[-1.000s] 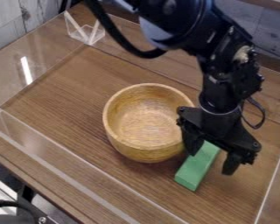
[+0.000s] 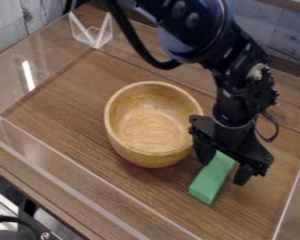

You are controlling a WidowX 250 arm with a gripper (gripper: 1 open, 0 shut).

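Observation:
My black gripper [image 2: 228,161] is lowered over a green block [image 2: 210,187], its fingers open around the upper end of the block, near the wooden table surface. The block lies at a slant at the lower right of the camera view, beside a tan oval bowl [image 2: 138,112], whose inside looks empty.
The left part of the wooden table [image 2: 52,122] is mostly clear. A clear wire-like or plastic object [image 2: 93,28] stands at the back left. A dark object, partly cut off, is at the lower left edge.
The arm has shifted only slightly around the green block. The bowl appears a little farther left than a second ago.

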